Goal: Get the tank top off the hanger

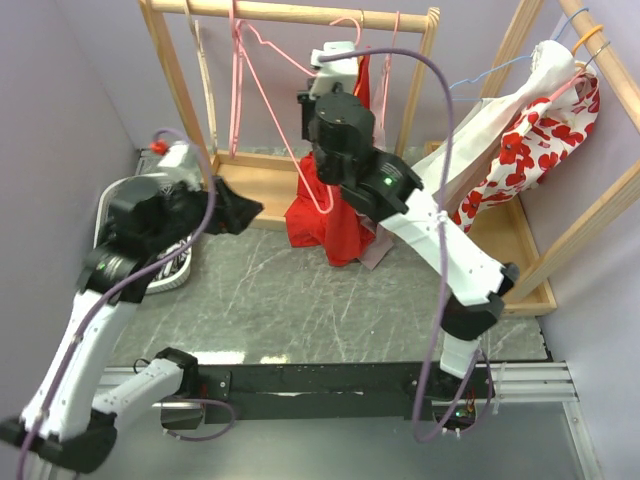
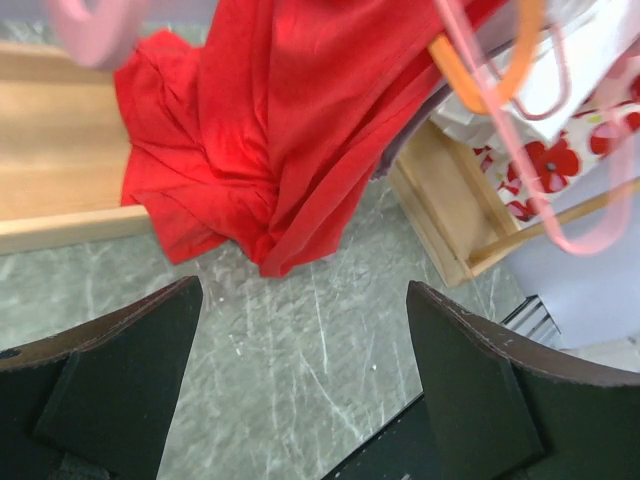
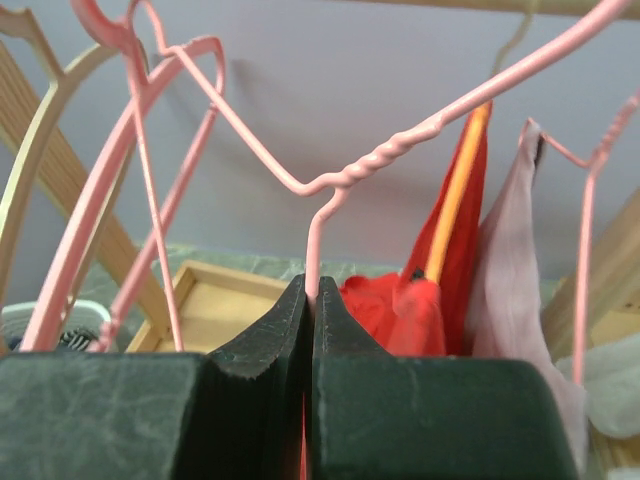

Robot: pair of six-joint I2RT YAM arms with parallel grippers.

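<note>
My right gripper is shut on a pink hanger (image 3: pixel 390 145) by its twisted neck; in the top view that arm covers the gripper up at the rail. Red cloth (image 1: pixel 330 230) hangs below, behind the hanger, its lower part bunched on the rack's base and floor, beside pale pink-grey cloth (image 3: pixel 510 270) and an orange hanger (image 3: pixel 458 185). Which piece is the tank top, I cannot tell. My left gripper (image 1: pixel 240 210) stands open left of the red cloth, with nothing between its fingers.
A white basket (image 1: pixel 180 272) is at the left. More hangers hang on the rail (image 1: pixel 250 12). A second rack (image 1: pixel 570 225) with white and red-flowered garments stands at the right. The grey floor (image 1: pixel 270 310) in front is clear.
</note>
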